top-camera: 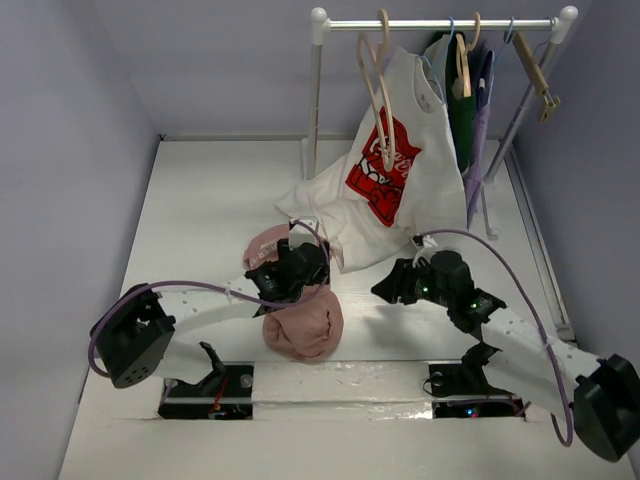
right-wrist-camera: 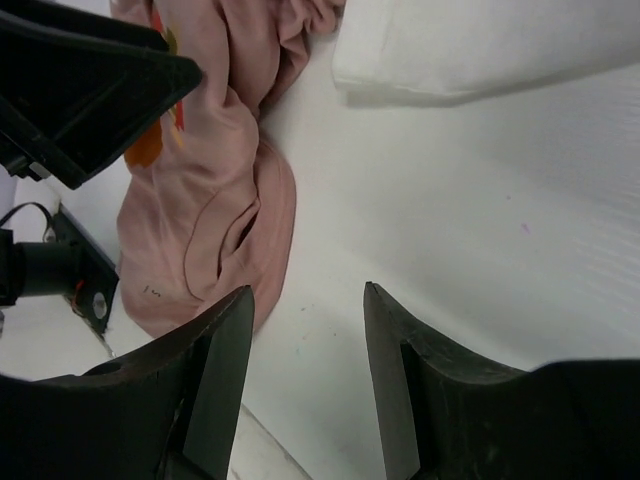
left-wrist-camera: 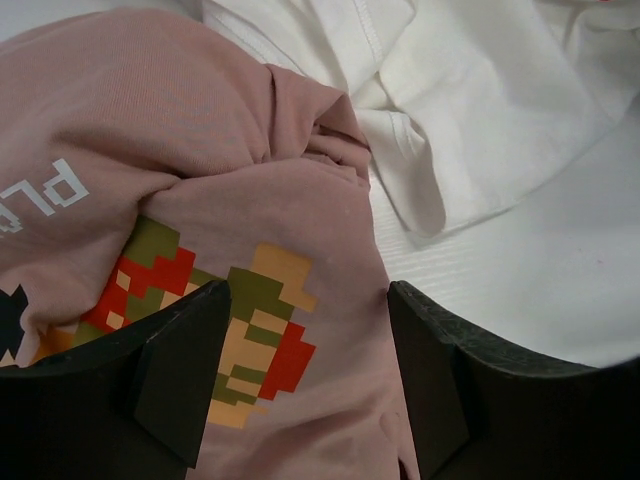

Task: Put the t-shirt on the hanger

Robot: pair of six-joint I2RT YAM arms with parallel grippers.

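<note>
A pink t-shirt (top-camera: 305, 325) with a pixel print lies crumpled on the table, left of centre. My left gripper is open just over it, with the printed fabric (left-wrist-camera: 275, 250) below and between its fingertips. My right gripper hangs open over bare table, to the right of the pink shirt. Empty wooden hangers (top-camera: 388, 120) hang from the white rail (top-camera: 350, 25); a white shirt (top-camera: 430, 150) with a red print hangs behind them, its lower part spreading onto the table beside the pink one.
Dark green and purple garments (top-camera: 460, 120) hang at the rack's right, with another wooden hanger (top-camera: 535, 70). The table (top-camera: 195, 200) is clear at the back left and around my right gripper.
</note>
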